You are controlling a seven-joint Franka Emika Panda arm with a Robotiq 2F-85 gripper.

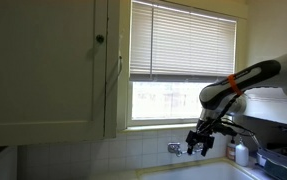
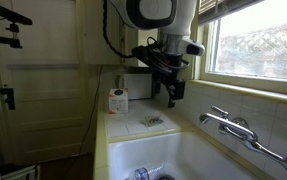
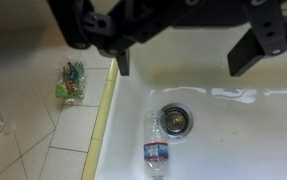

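My gripper is open above the sink, its two dark fingers wide apart with nothing between them. Below it in the wrist view, a clear plastic bottle [image 3: 156,150] with a red and blue label lies on the floor of the white sink [image 3: 228,150], beside the drain [image 3: 176,120]. In exterior view 2 the bottle [image 2: 145,173] shows at the bottom of the basin, well under the gripper [image 2: 90,95]. Exterior view 1 shows the gripper [image 1: 211,142] at the sink's height in the picture; the bottle is hidden there.
A crinkled clear bag with green and red contents [image 3: 71,82] lies on the tiled counter [image 3: 65,163] beside the sink. A white and orange container [image 2: 118,101] stands farther back. The wall faucet [image 2: 245,131] juts over the basin below the window.
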